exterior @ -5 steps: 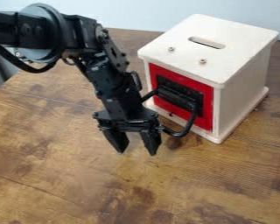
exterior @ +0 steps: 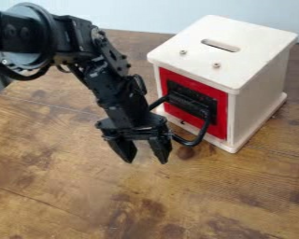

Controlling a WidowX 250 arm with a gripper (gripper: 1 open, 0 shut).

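Observation:
My black gripper point(exterior: 142, 149) hangs low over the wooden table, its two fingers pointing down and apart, with nothing visible between them. Behind it and to the right stands a pale wooden box point(exterior: 224, 45) with a slot in its top, a red front panel point(exterior: 176, 82) and a black fitting point(exterior: 196, 101) on that panel. A thick black cable or loop runs from near the fitting down behind the gripper, partly hidden by my arm.
Bare tabletop point(exterior: 90, 201) fills the foreground and the area left of the gripper. The table's back edge runs behind the arm and the box.
The arm and gripper shifted slightly to the left over the last second; the box stands where it was.

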